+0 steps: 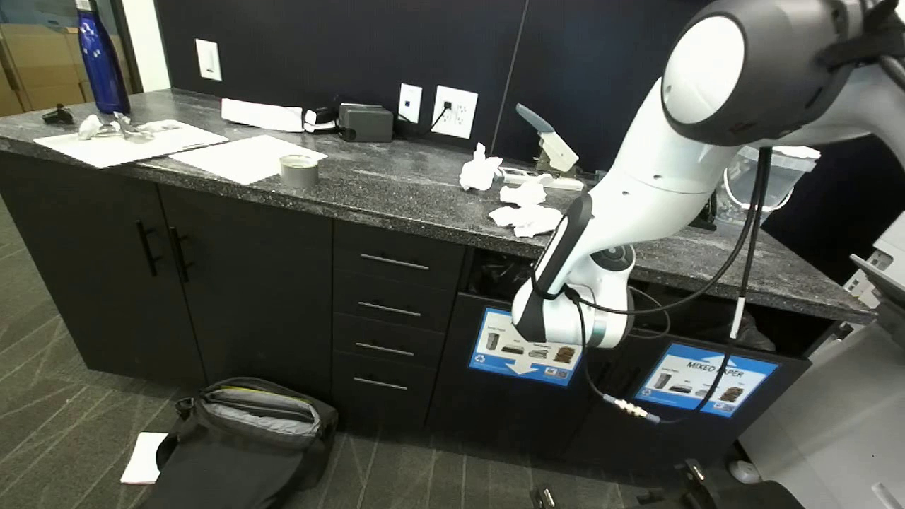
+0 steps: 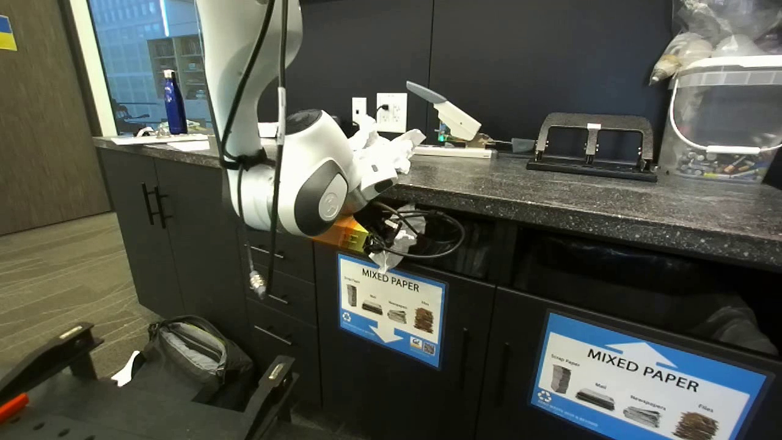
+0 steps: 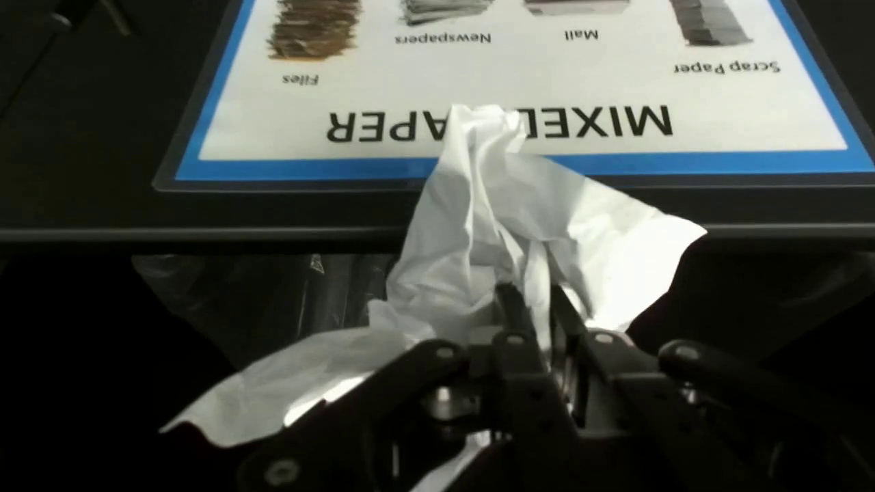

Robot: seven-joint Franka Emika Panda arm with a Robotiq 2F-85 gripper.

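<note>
A crumpled sheet of white paper (image 3: 459, 238) is pinched in my gripper, which is shut on it in the wrist view. The paper spreads out on both sides of the fingers, its tip overlapping the MIXED PAPER sign. Behind it lies the dark opening (image 3: 336, 287) of the left bin, with clear plastic lining inside. In exterior view 2 the gripper (image 2: 385, 231) and the paper (image 2: 399, 245) are in front of that opening, just above the blue-edged sign (image 2: 392, 308). In exterior view 1 the arm hides both gripper and held paper.
Several more crumpled papers (image 1: 526, 219) lie near the front edge of the dark counter (image 1: 399, 191). A second bin opening sits to the right, above its own sign (image 1: 708, 379). The counter edge overhangs the openings. A bag (image 1: 254, 433) rests on the floor.
</note>
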